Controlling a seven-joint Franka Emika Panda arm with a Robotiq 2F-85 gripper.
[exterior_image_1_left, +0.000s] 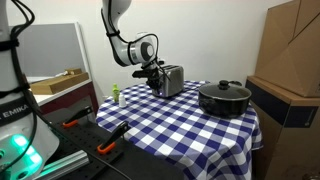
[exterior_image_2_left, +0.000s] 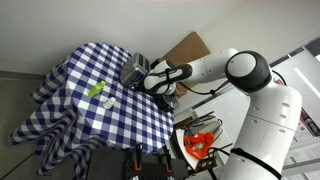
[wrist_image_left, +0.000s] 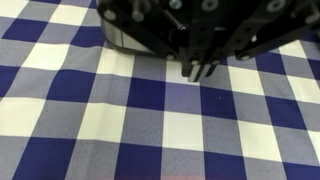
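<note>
My gripper is shut, with its dark fingertips together and nothing seen between them. It hangs over the blue-and-white checked cloth (wrist_image_left: 180, 131), close beside the silver toaster (exterior_image_1_left: 173, 79). In the wrist view, part of the toaster (wrist_image_left: 124, 42) shows at the upper left, largely covered by the gripper's body. From exterior view 2, the toaster (exterior_image_2_left: 132, 69) stands near the back of the table, and the arm hides much of the gripper.
A black lidded pot (exterior_image_1_left: 224, 98) sits at the right of the cloth. Toward the left are a small green object (exterior_image_1_left: 115, 91) and a small white one (exterior_image_1_left: 121, 100). The middle and front of the cloth are clear. Cardboard boxes (exterior_image_1_left: 287, 60) stand beyond the right edge.
</note>
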